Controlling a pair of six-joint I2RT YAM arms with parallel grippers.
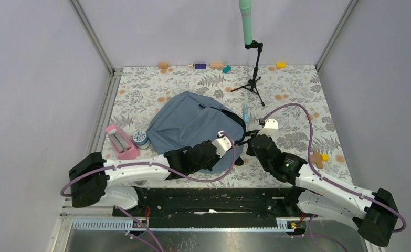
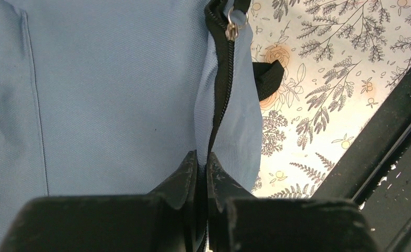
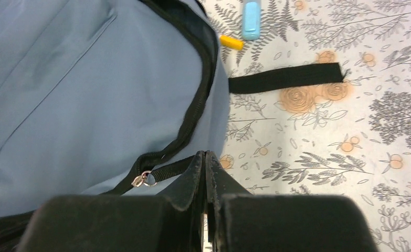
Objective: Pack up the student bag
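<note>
A blue-grey bag (image 1: 185, 121) lies flat in the middle of the table, its black-edged opening (image 1: 233, 116) along the right side. In the left wrist view my left gripper is shut on a fold of the bag's fabric beside the zipper (image 2: 224, 79). The zipper's metal slider (image 2: 232, 31) sits farther up the edge. My right gripper is shut, with the black pull strap (image 3: 172, 170) running from the metal ring (image 3: 144, 178) into its fingertips. Both wrists meet closely at the bag's right edge in the top view.
A pink box (image 1: 122, 142) and a round jar (image 1: 140, 138) stand left of the bag. A light-blue stick-like item (image 1: 245, 112) and a tripod (image 1: 253, 81) are beyond its right side. Several small blocks line the back edge. Table space is free at right.
</note>
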